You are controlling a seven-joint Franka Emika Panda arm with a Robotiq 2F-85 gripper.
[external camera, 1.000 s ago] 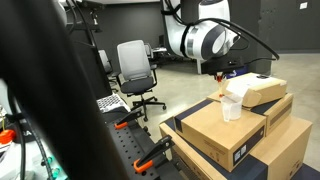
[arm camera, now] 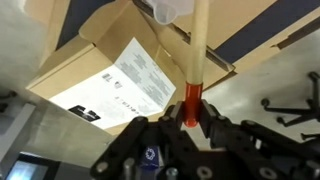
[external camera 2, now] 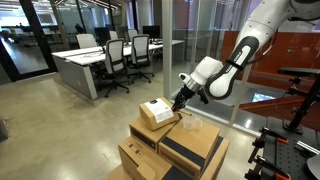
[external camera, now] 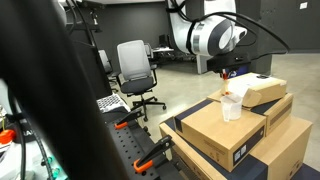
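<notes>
A pale wooden stick (arm camera: 199, 35) with a red end is pinched at that end by my gripper, which is shut on it. In exterior view 1 the gripper (external camera: 229, 70) is above the boxes and the stick (external camera: 225, 86) hangs from it. A clear cup (external camera: 232, 108) stands on the front cardboard box (external camera: 210, 130), just below the stick and apart from the gripper. Only part of the cup (arm camera: 168, 10) shows at the top of the wrist view. The stick's lower tip is partly hidden or too small to make out.
A white-topped parcel (external camera: 262, 88) lies behind the cup on the boxes. Another large carton (external camera: 285, 150) stands to the right. A labelled box flap (arm camera: 130, 82) fills the left of the wrist view. Open floor (external camera 2: 70, 145) lies left of the boxes.
The white arm has shifted slightly to the right in exterior view 1, the gripper and stick with it. The cup and boxes have stayed in place.
</notes>
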